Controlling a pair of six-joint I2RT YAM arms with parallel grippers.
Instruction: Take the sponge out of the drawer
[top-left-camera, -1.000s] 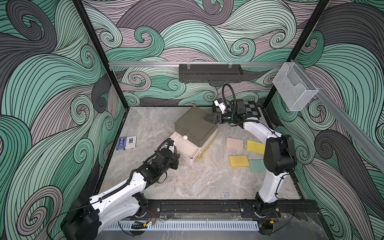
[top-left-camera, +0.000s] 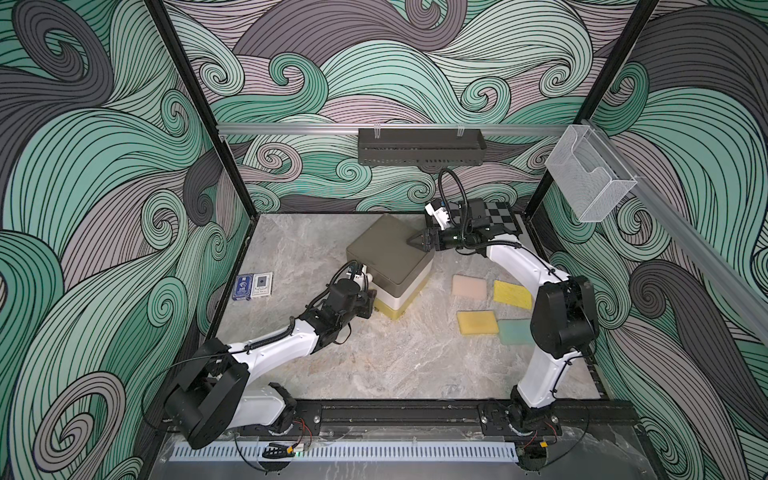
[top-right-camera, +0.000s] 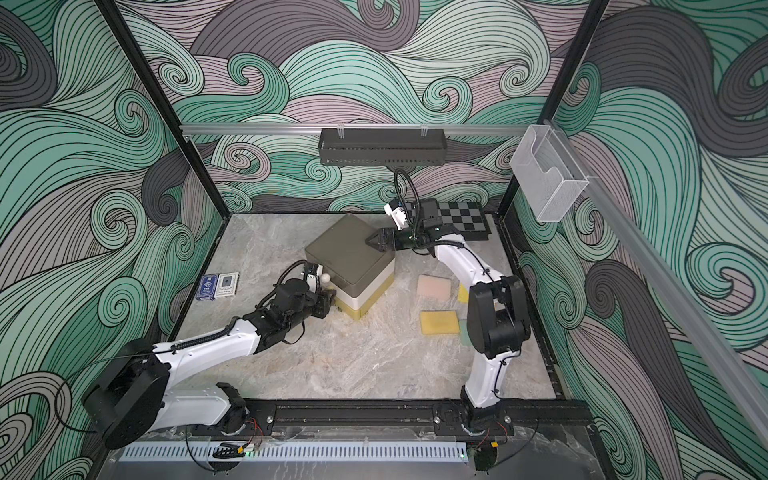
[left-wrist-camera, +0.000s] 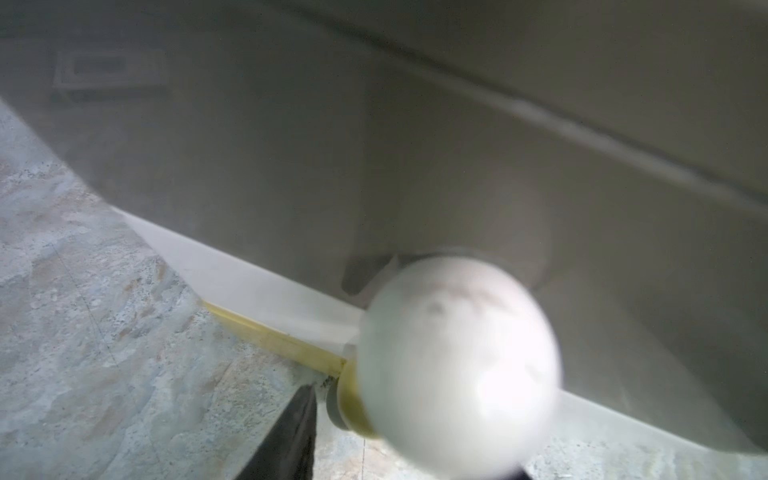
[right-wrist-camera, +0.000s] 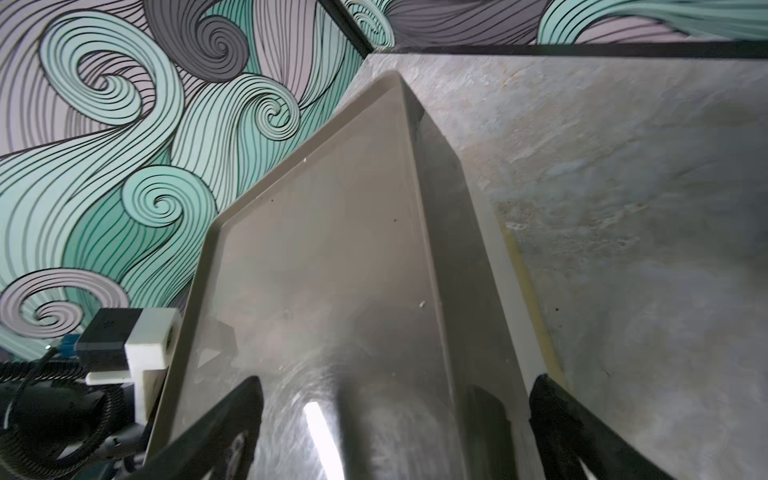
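Observation:
The drawer box (top-left-camera: 389, 249) stands mid-table, with a grey top, a white layer (top-left-camera: 408, 289) and a yellow layer (top-left-camera: 392, 310). Every layer looks closed. At its front corner, my left gripper (top-left-camera: 368, 296) faces a round white knob, its fingers parted. The knob (left-wrist-camera: 456, 364) fills much of the left wrist view, above a yellow knob (left-wrist-camera: 349, 397); one dark finger (left-wrist-camera: 281, 440) shows beside it. I cannot tell whether the fingers touch it. Over the grey lid, my right gripper is open, fingers straddling one side edge. Whatever lies inside the drawers is hidden.
Right of the box lie a pink sponge (top-left-camera: 469, 286), a yellow sponge (top-left-camera: 477, 322), another yellow sponge (top-left-camera: 512, 294) and a green sponge (top-left-camera: 515, 331). Card boxes (top-left-camera: 253, 286) lie far left. A checkered board (top-right-camera: 464, 218) sits behind the right arm. The front table area is clear.
The white drawer, standing out a second ago, is now pushed in. My left gripper has moved back and right, to the box front. The box and right arm shifted slightly.

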